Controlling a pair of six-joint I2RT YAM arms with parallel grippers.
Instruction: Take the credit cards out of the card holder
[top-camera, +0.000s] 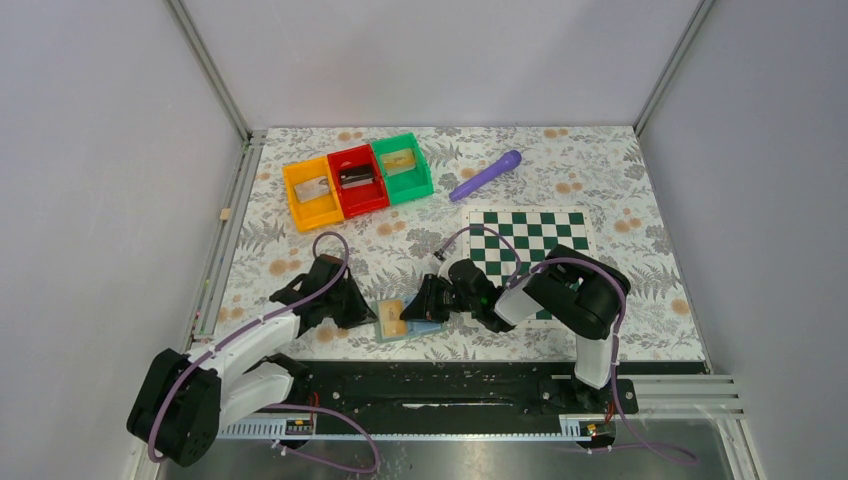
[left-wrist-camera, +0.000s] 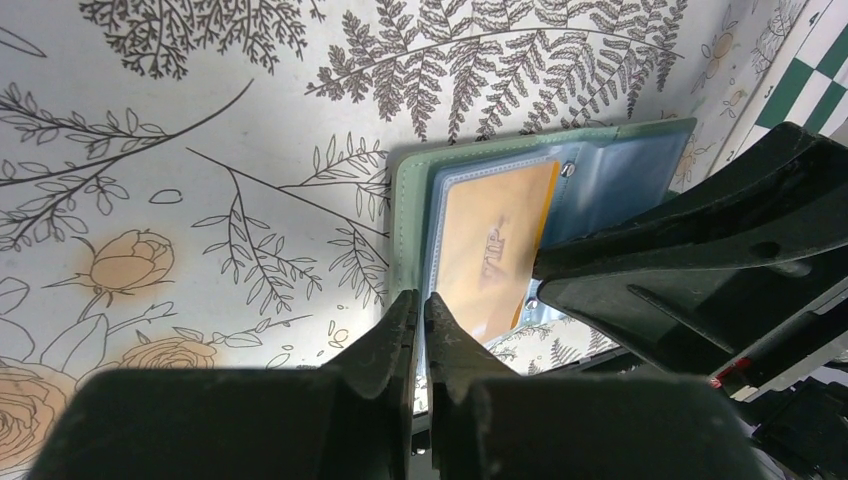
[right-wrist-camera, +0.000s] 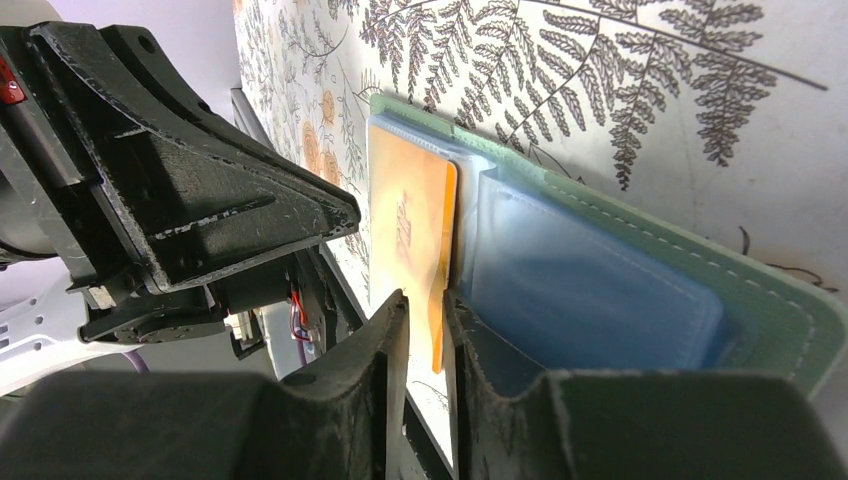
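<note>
The card holder (left-wrist-camera: 408, 200) lies unfolded flat on the table, green-edged with blue pockets. Its left pocket holds a gold card (left-wrist-camera: 490, 235) marked VIP, whose orange edge (right-wrist-camera: 449, 250) faces the pocket's opening toward the middle. At the holder's left border, my left gripper is shut; whether the thin border is between its tips is unclear. Over the orange edge of the card stands my right gripper, open by a small gap, with its fingertips low at that edge. From above, the right gripper (top-camera: 405, 316) hides part of the holder.
Yellow (top-camera: 322, 211), red (top-camera: 365, 200) and green (top-camera: 415, 184) bins stand at the back left, each with something inside. A purple stick (top-camera: 485, 177) lies behind the green checkered board (top-camera: 528, 240). Patterned table between bins and holder is free.
</note>
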